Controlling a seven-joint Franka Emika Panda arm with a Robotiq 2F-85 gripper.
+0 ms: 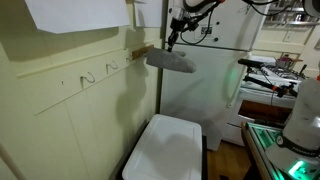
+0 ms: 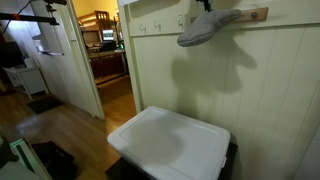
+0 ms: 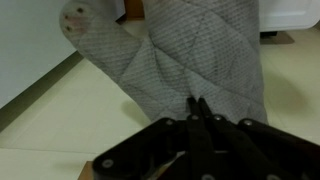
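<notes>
A grey quilted oven mitt [image 1: 170,61] hangs in the air near the panelled wall. My gripper [image 1: 170,46] is at its upper side, shut on the cloth. In exterior view 2 the mitt [image 2: 207,27] appears in front of the wall rail, its narrower end pointing right. The wrist view shows the gripper's dark fingertips [image 3: 203,106] against the quilted fabric, with the mitt [image 3: 190,55] spreading out beyond them. The cloth hides exactly how much of it is pinched.
A wooden hook rail [image 2: 255,15] is fixed to the wall behind the mitt, and metal hooks [image 2: 157,27] continue to its left. Below stands a large white lid-like surface [image 2: 168,143], clear on top. A white fridge [image 1: 225,65] stands beyond the arm.
</notes>
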